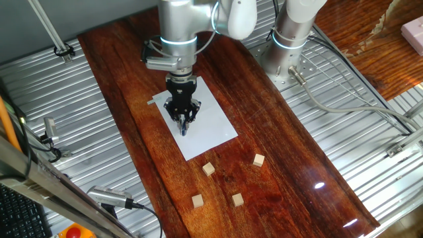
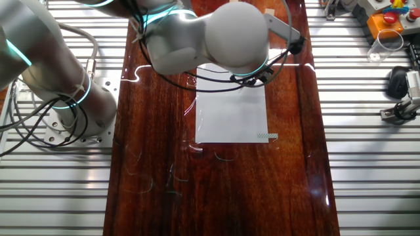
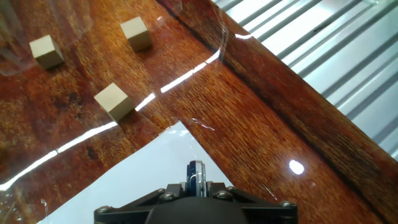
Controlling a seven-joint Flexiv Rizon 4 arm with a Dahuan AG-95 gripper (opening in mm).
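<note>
A white sheet of paper (image 1: pixel 210 125) lies flat on the dark wooden board. Over its left part, in exterior view 1, my gripper (image 1: pixel 183 119) points down, shut on a slim pen-like object (image 1: pixel 183 129). The wrist view shows this object (image 3: pixel 192 175) as dark blue and silvery, upright between the close-set fingers of the gripper. Whether its lower tip touches the paper I cannot tell. No clear marks show on the visible paper. In exterior view 2 the arm hides the gripper and part of the sheet (image 2: pixel 231 115).
Several small wooden cubes are spread beyond the paper, among them one nearby (image 1: pixel 209 169) and one to its right (image 1: pixel 258 160). A small patterned strip (image 2: pixel 267 136) sits at a paper corner. The remaining board (image 1: pixel 291 192) is largely bare.
</note>
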